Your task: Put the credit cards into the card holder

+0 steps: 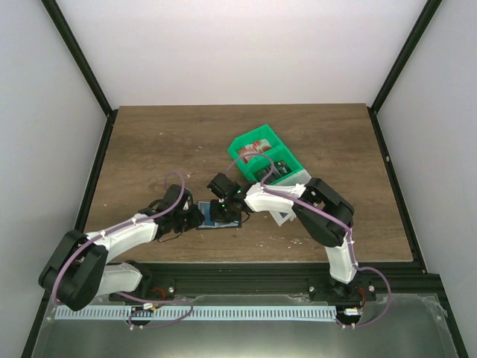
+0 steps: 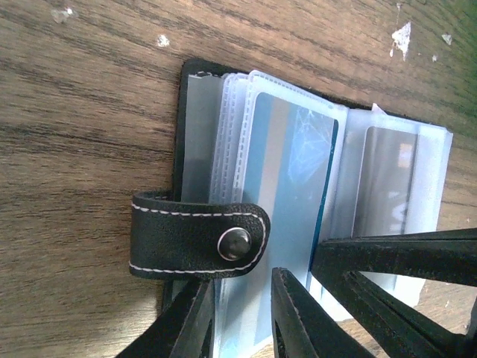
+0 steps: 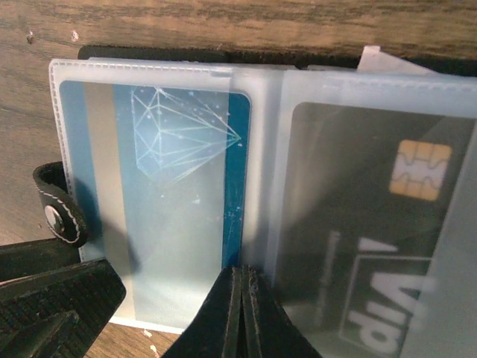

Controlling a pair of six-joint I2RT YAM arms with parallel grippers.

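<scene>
The black card holder (image 1: pixel 220 227) lies spread out near the front of the table, clear sleeves showing. A blue card (image 3: pixel 179 179) with a grey stripe and a dark blue edge sits in the left sleeve page. A dark card with a gold chip (image 3: pixel 358 224) shows through the right page. My right gripper is shut with nothing between its fingers; its tips are at the blue card's dark edge, by the fold. The left gripper stands open over the holder's left side, sleeve edges showing between its fingertips.
A black snap strap (image 2: pixel 197 235) sticks out from the holder's left side, close to my left fingers. Behind the right arm stands a green divided tray (image 1: pixel 262 153) with several packets or cards inside. The table's back left is bare.
</scene>
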